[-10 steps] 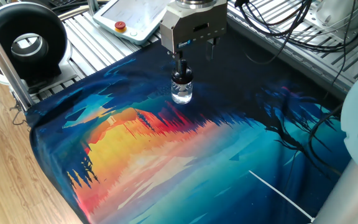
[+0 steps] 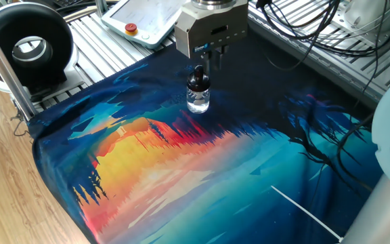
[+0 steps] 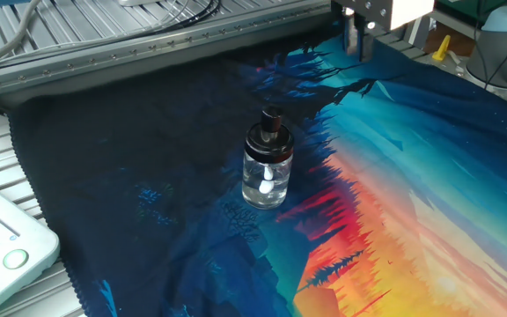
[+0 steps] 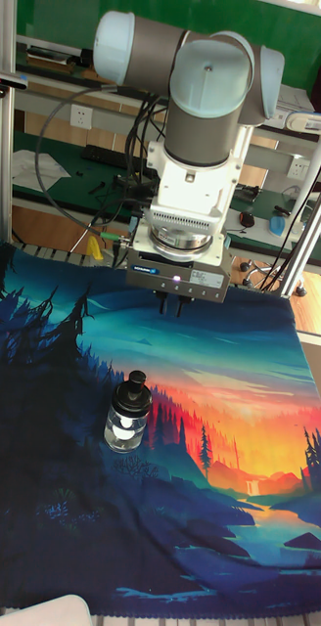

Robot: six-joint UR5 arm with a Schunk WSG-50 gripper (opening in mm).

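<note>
A clear glass bottle with a black dropper-style cap stands upright on the printed cloth. In exterior view 2 the bottle holds clear liquid and stands on the dark part of the print. My gripper hangs above the cloth, beyond the bottle and apart from it in exterior view 3. Its fingers point down and stand close together, with a narrow gap and nothing visible between them; whether they are fully shut is unclear. At the top of exterior view 2, the same gripper is well clear of the bottle.
The cloth is bare around the bottle. A tablet-like pendant with a red button lies beside the cloth. Cables run along the far side, and a black spool stands at the left.
My gripper's fingers have drawn together from a wide spread to a narrow gap. The gripper body has barely shifted, and the bottle has not moved.
</note>
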